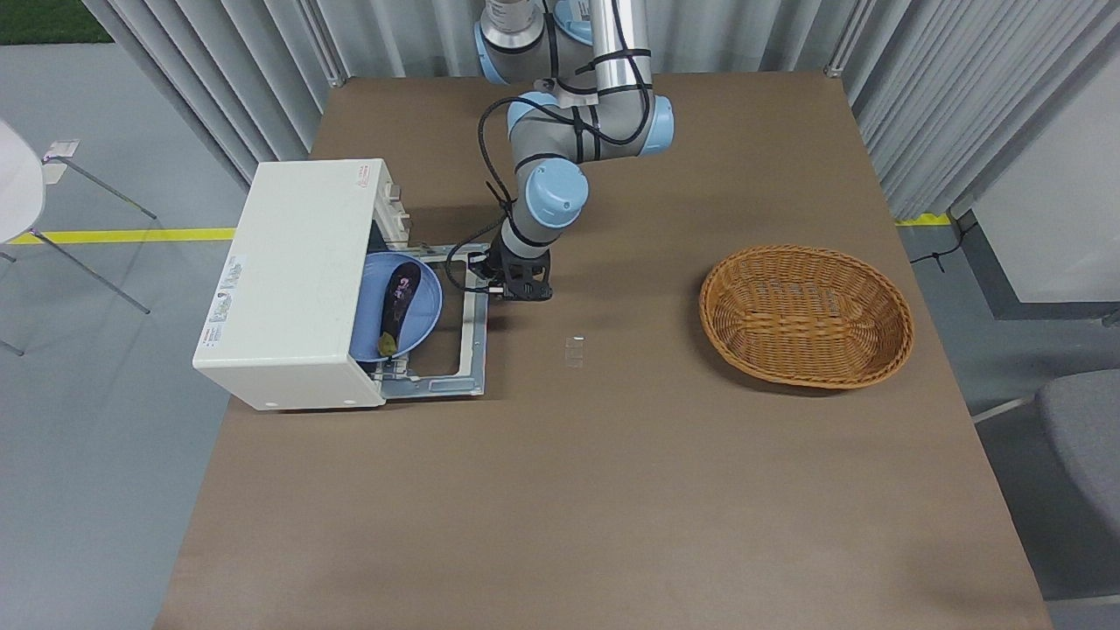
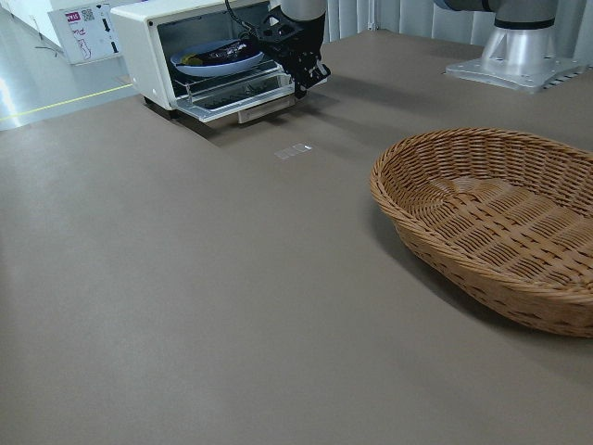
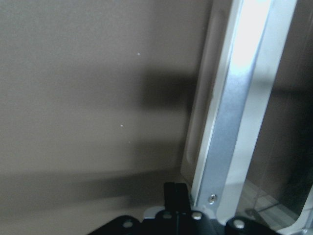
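A white toaster oven point(image 1: 283, 283) stands at the table's left, its glass door point(image 1: 472, 346) folded down flat. A blue plate point(image 1: 373, 304) holding an eggplant point(image 1: 399, 299) sits at the opening, largely inside in the left view. My gripper is at the door's outer edge, fingertips low beside the metal door frame point(image 3: 230, 122) in the wrist view. Its fingers appear together, shut, with nothing visible between them. In the front view the arm's wrist covers part of the door.
A wicker basket point(image 1: 806, 315) stands at the right of the table. The table's middle and near part point(image 1: 609, 504) are clear. A small clear label point(image 1: 574, 352) lies on the surface right of the oven.
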